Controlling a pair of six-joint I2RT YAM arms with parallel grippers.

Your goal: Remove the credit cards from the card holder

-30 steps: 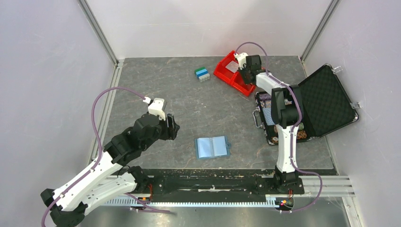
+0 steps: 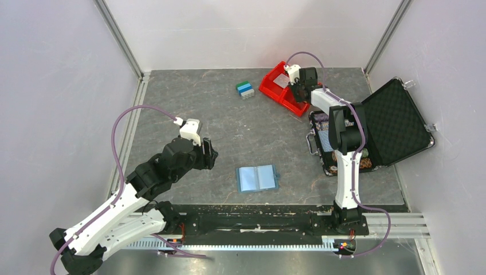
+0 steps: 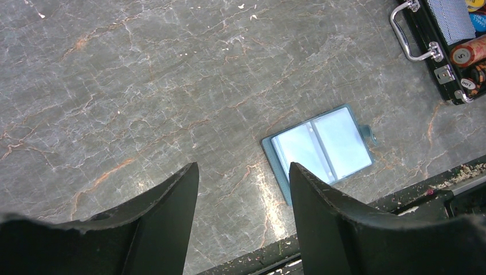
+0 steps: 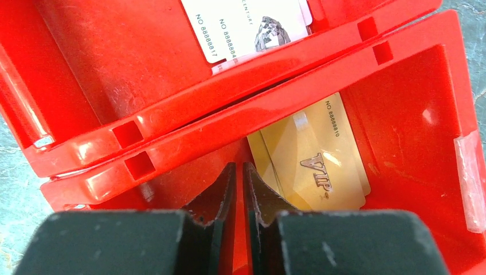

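The blue card holder lies open and flat near the table's front edge; its clear pages show no card in them. Gold cards lie in one compartment of the red bin, and white cards lie in the other. Over the gold cards' compartment, my right gripper has its fingers nearly together. Only a narrow gap with red bin behind it shows between them, and no card can be made out there. My left gripper stands open and empty, left of the holder.
A black case with its lid open stands at the right, filled with small items. Stacked blocks in green, blue and grey sit left of the bin. Bare table lies across the middle and left.
Little differs in the top view. The right gripper shifts very slightly over the bin; the left arm, holder and bin stay in place.
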